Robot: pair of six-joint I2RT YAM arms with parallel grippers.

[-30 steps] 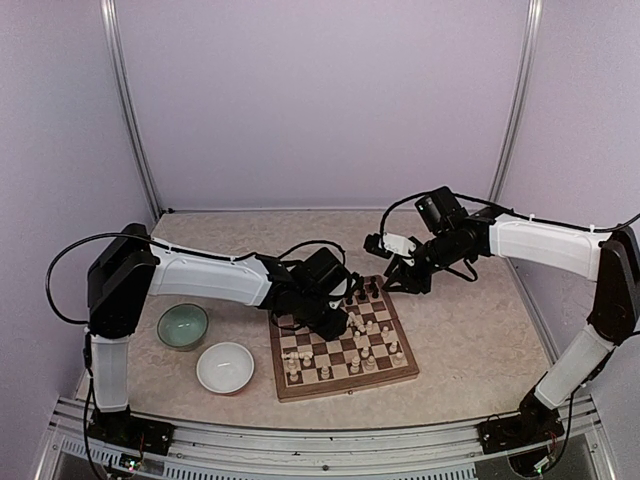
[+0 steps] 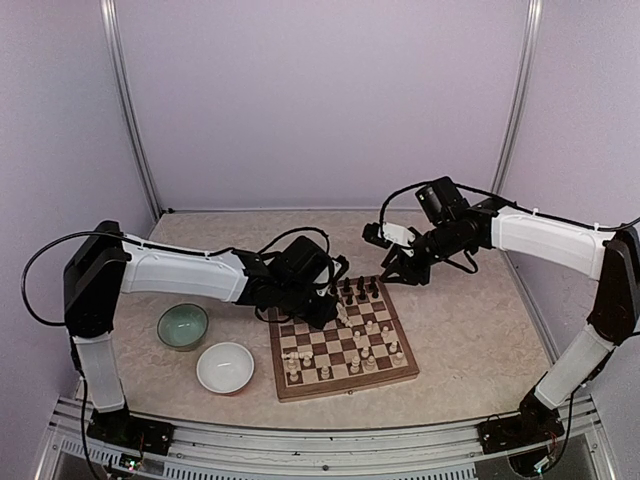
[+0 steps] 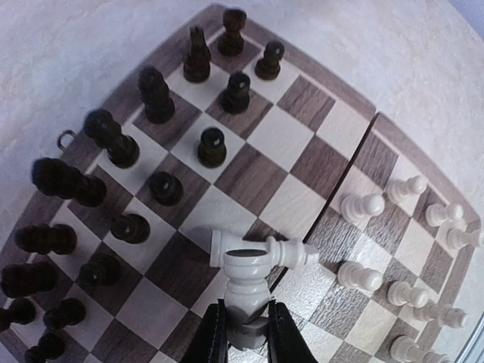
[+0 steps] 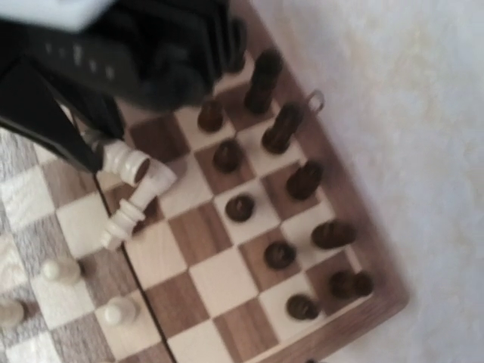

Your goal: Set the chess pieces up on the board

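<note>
A white chess piece (image 3: 247,291), seemingly a knight, is pinched by its head end in my left gripper, its base pointing away from the fingers. Beneath it a taller white piece (image 3: 283,251) lies on its side across the fold of the chessboard (image 2: 282,362). The right wrist view shows the held piece (image 4: 125,162) and the lying piece (image 4: 138,204) close together, with the left arm above. In the top view my right gripper (image 2: 400,272) hovers by the board's far right corner; its fingers are too dark to read.
Dark pieces (image 4: 305,180) stand in two rows along one side. White pawns (image 3: 359,276) and other white pieces occupy the opposite side. A green bowl (image 2: 183,327) and a white bowl (image 2: 225,387) sit left of the board. Table to the right is bare.
The left gripper has moved a little leftward. The lying piece stays on the board. The right arm has shifted only slightly.
</note>
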